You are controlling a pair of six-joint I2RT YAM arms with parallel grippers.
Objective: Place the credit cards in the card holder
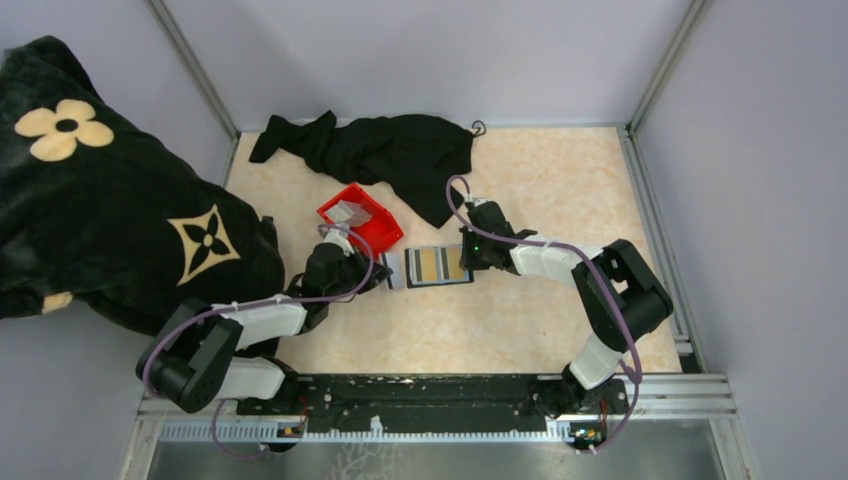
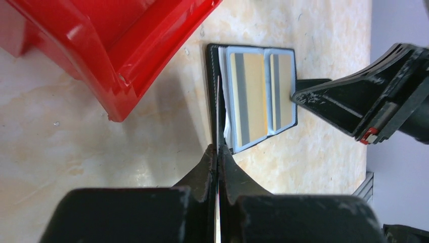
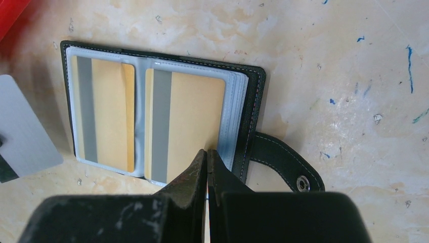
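Note:
The open card holder (image 1: 432,266) lies mid-table, tan cards (image 3: 187,116) in its clear sleeves. My left gripper is shut on a card (image 2: 218,111), seen edge-on in the left wrist view and as a silver-grey card (image 3: 28,129) left of the holder in the right wrist view. My right gripper is shut, its tips at the lower right part of the holder's right page, with nothing seen between them.
A red tray (image 1: 385,230) with pale items inside stands just behind and left of the holder. Black cloth (image 1: 390,140) lies at the back; a black plush (image 1: 120,200) fills the left side. The front and right table areas are clear.

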